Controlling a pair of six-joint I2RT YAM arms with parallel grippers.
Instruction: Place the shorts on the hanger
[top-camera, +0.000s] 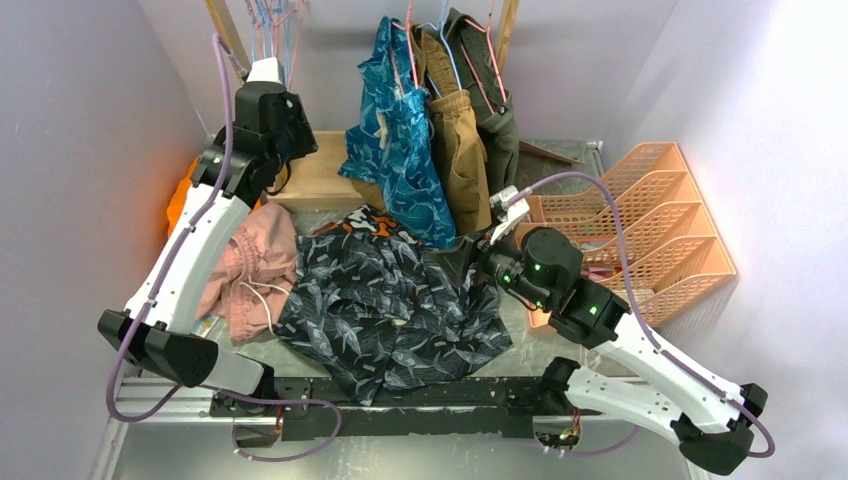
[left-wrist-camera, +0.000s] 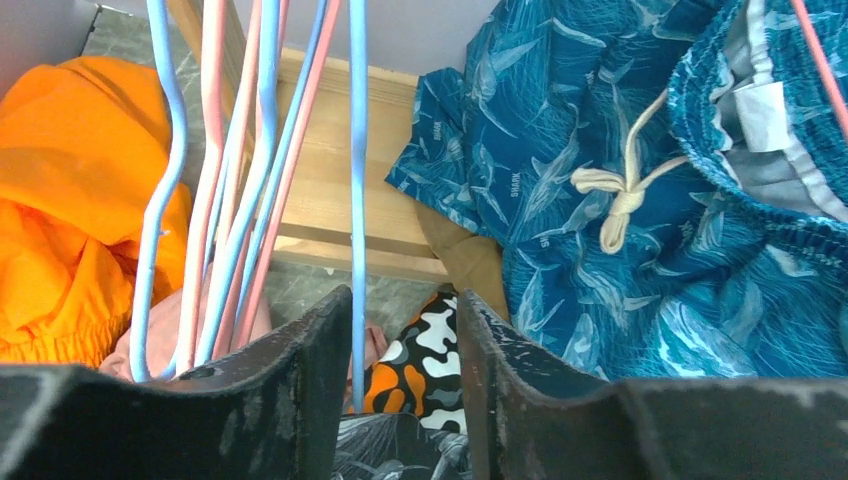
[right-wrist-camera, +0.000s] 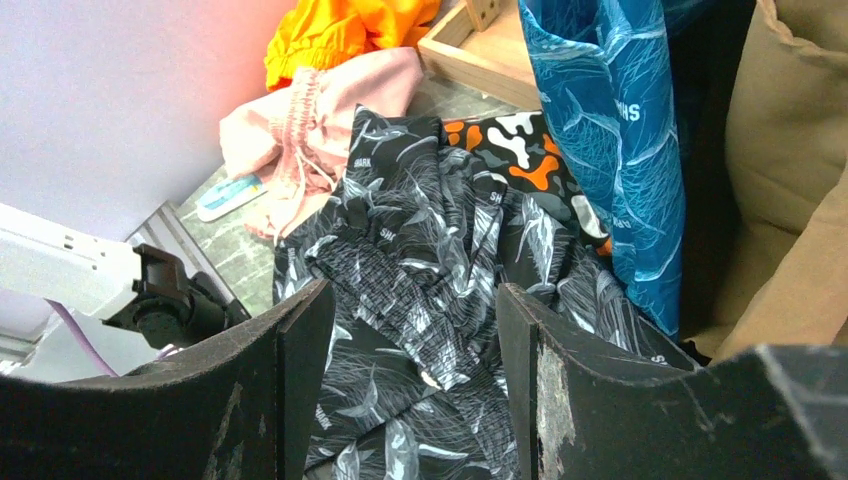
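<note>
Black leaf-print shorts (top-camera: 390, 310) lie spread on the floor in the middle of the top view. At the upper left, my left gripper is partly open. A blue hanger (left-wrist-camera: 358, 190) runs down close to its left finger; whether it is within the gap I cannot tell. More blue and pink hangers (left-wrist-camera: 240, 200) dangle just left of it. My right gripper, also partly open, hovers above the right side of the shorts in the top view, and nothing shows held between its fingers.
Blue patterned shorts (top-camera: 400, 140), brown trousers (top-camera: 458, 150) and an olive garment (top-camera: 495, 110) hang at the back centre. Pink shorts (top-camera: 255, 270) and an orange garment (left-wrist-camera: 80, 200) lie at left. An orange basket (top-camera: 650, 230) stands at right. Camouflage cloth (right-wrist-camera: 520, 150) lies behind the black shorts.
</note>
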